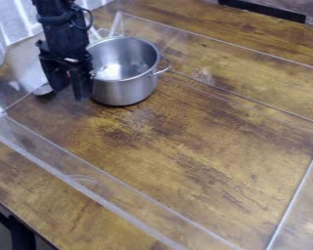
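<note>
A steel pot (125, 70) with side handles sits on the wooden table toward the upper left. My dark gripper (66, 76) is at the pot's left side, low near the table, partly over a pale, indistinct object behind it. Its fingertips are dark against shadow, so whether it is open or shut, and on what, I cannot tell.
The wooden table (211, 146) is bare to the right and front. Clear plastic edging (113, 200) runs along the near left and across the surface.
</note>
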